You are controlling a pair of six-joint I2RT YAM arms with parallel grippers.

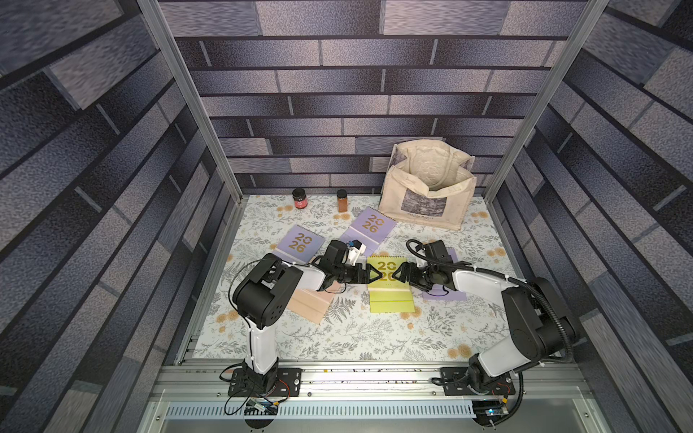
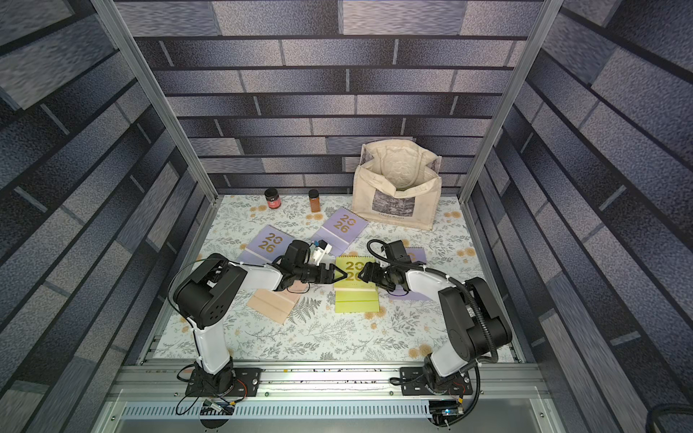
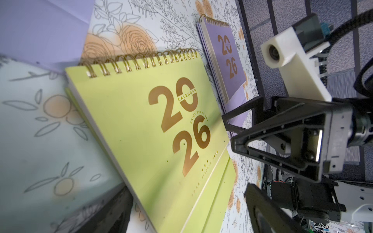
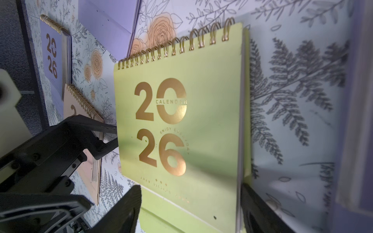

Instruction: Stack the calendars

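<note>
A yellow 2026 calendar (image 1: 389, 296) lies at front centre, flanked by my left gripper (image 1: 365, 274) and right gripper (image 1: 404, 272), both part open at its sides. In the right wrist view a right fingertip (image 4: 252, 205) touches the calendar's edge. Purple calendars lie at back left (image 1: 301, 238), back centre (image 1: 374, 222) and beneath the right arm (image 1: 454, 292). A peach calendar (image 1: 306, 306) lies partly under the left arm.
A canvas tote (image 1: 426, 180) stands at back right. A red-labelled jar (image 1: 300, 199) and a brown bottle (image 1: 342, 202) stand at back left. The front of the table is fairly clear.
</note>
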